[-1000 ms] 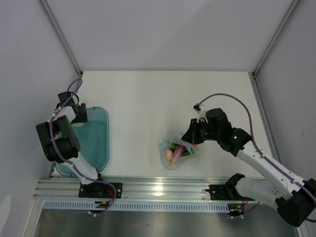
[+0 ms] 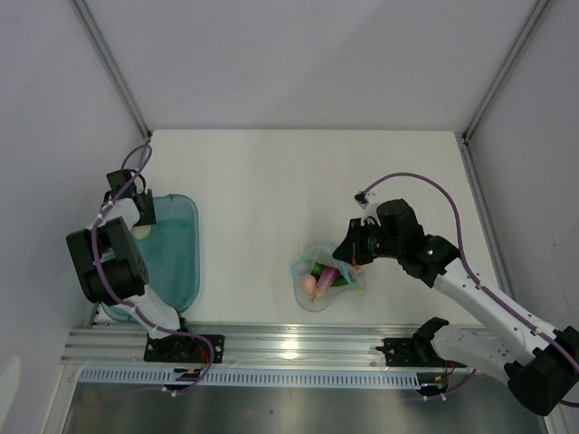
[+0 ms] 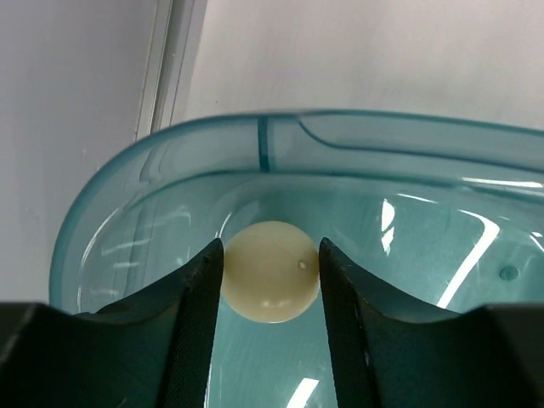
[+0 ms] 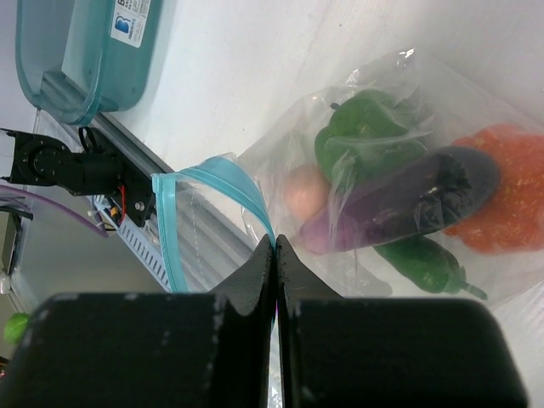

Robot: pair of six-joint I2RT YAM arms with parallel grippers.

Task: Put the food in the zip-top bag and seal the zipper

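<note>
In the left wrist view a pale round food item lies in the teal bin, between the fingertips of my left gripper; whether they grip it is unclear. My right gripper is shut on the blue rim of the clear zip bag. Inside the bag are a green pepper, an eggplant, an orange-red item, a pinkish round item and a long green pepper.
The white table is clear between bin and bag and toward the back. Grey walls border the sides and back, and a metal rail runs along the front edge.
My left gripper has shifted very slightly, with a little more of the pale item showing in the top view. The right arm and bag have not visibly moved.
</note>
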